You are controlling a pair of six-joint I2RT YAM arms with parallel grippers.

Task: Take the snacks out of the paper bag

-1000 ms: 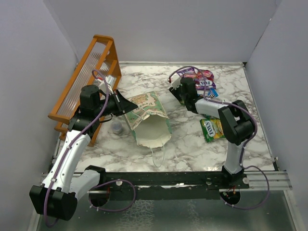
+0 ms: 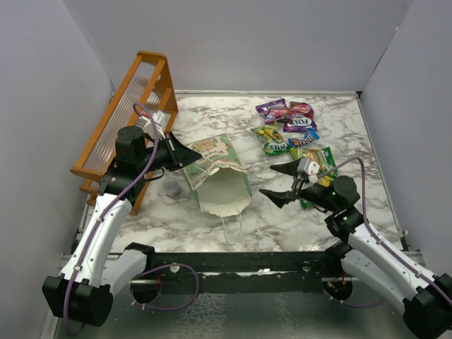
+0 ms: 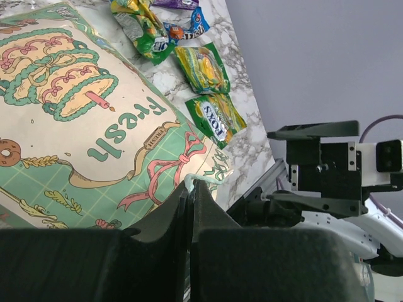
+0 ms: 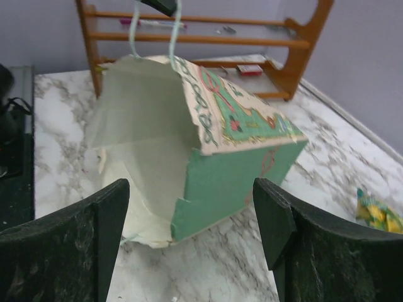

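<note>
The paper bag (image 2: 222,194) lies on its side, its pale, empty-looking mouth toward the front. My left gripper (image 2: 193,157) is shut on the bag's string handle at its upper edge, also seen in the left wrist view. My right gripper (image 2: 281,183) hovers open to the right of the bag, facing its side, nothing between its fingers. Purple snack packs (image 2: 299,117), a green-yellow pack (image 2: 272,140), a blue pack (image 2: 302,138) and more green packs (image 3: 214,116) lie on the table at right.
A wooden rack (image 2: 106,141) stands at the left, a small clear round item (image 2: 171,186) beside it. The marble table (image 2: 275,233) is clear in front, right of the bag. Grey walls close in the back and sides.
My right gripper has swung from over the back snack packs toward the front, right of the bag, uncovering the green-yellow pack. The left gripper and bag have not moved.
</note>
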